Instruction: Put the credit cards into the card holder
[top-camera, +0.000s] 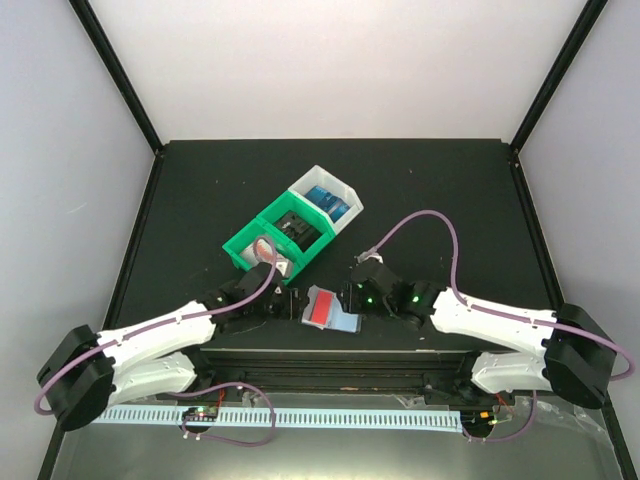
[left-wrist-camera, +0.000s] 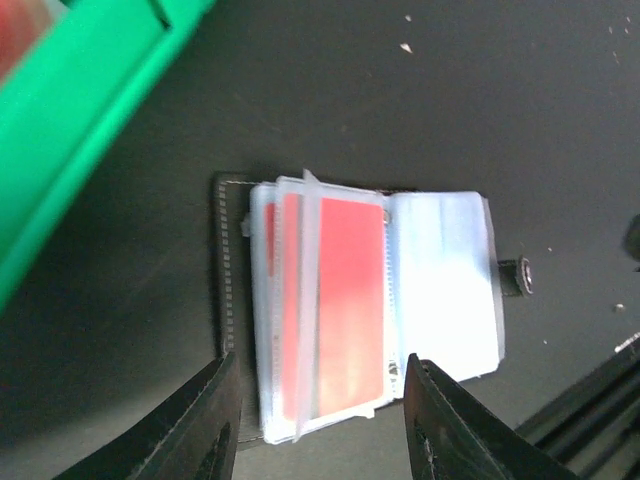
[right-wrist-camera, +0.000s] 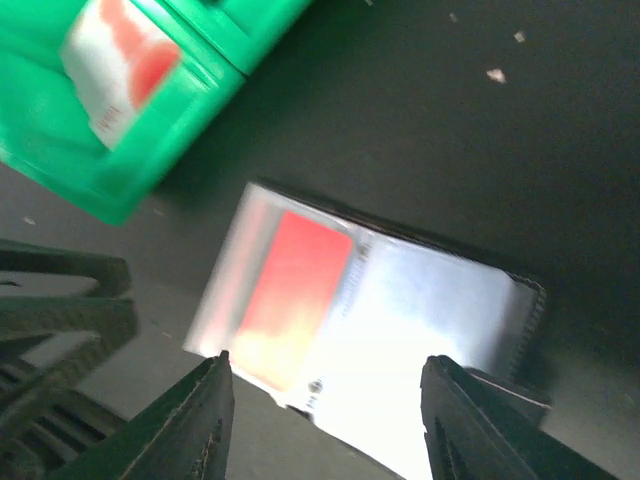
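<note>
The card holder lies spread open on the black table, its right-hand clear sleeve looking pale blue. A red-orange card shows in the sleeves on its left side, where one clear leaf stands up on edge. My left gripper is open at the holder's near edge, fingers apart, with nothing gripped. Over the holder's right part my right gripper stands open and empty. In the top view the holder shows between the two grippers.
Behind and left of the holder stand green bins with red-and-white cards and black items. A white bin beyond them holds blue items. The table's right and back areas are otherwise clear.
</note>
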